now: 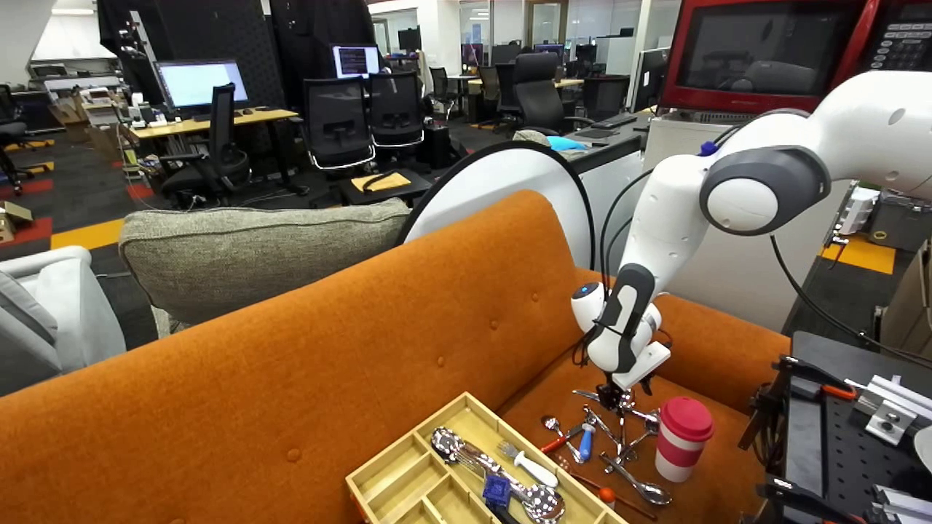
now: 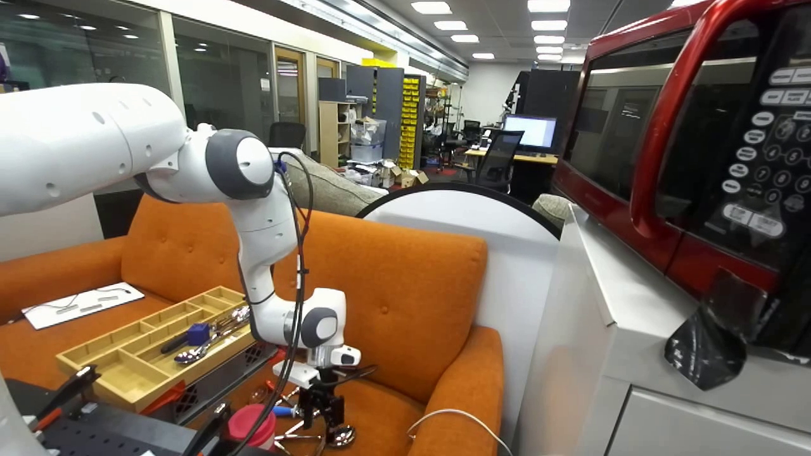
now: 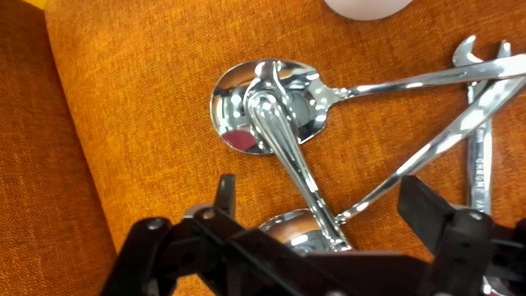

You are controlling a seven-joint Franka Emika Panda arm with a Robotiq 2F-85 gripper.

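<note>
In the wrist view my gripper is open, its black fingers [image 3: 424,212] standing on either side of a shiny metal handle [image 3: 303,170]. That handle's rounded end lies over the bowl of a large spoon [image 3: 229,111], and its other end runs down toward a second bowl [image 3: 296,232], partly hidden by the gripper. Another metal handle slants up to the right from there. Seen in exterior view 1, the gripper [image 1: 622,394] is low over the pile of cutlery and tools on the orange seat. Whether it touches anything is hard to tell.
A pink-lidded cup [image 1: 685,437] stands beside the pile. Wrenches [image 3: 479,163] lie to the right in the wrist view. The wooden tray [image 1: 384,476] holds utensils and a blue block [image 1: 497,490]. The sofa's backrest [image 1: 489,288] and armrest [image 2: 464,380] border the seat.
</note>
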